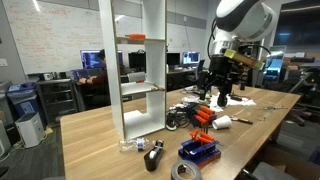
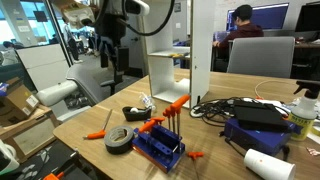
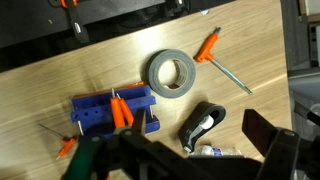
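Note:
My gripper is open above the table, nothing between its fingers; in the second exterior view it hangs over the left side. Below it in the wrist view lie a black handheld object (image 3: pixel 203 124) and part of a clear item (image 3: pixel 212 150). The grey tape roll (image 3: pixel 153 73) lies flat beside a blue rack (image 3: pixel 92 101) bearing orange-handled tools (image 3: pixel 118 112). An orange-handled screwdriver (image 3: pixel 207 46) rests by itself beyond the tape. In the second exterior view the rack (image 2: pixel 160 150) stands near the front, beside the tape roll (image 2: pixel 120 140).
A tall white shelf (image 1: pixel 155 65) stands on the table, with tangled black cables (image 2: pixel 215 108) near it. A white cylinder (image 2: pixel 268 164), a dark box (image 2: pixel 255 113) and a bottle (image 2: pixel 303 112) occupy the right in the second exterior view. Bare wood (image 1: pixel 90 145) shows at left in the first.

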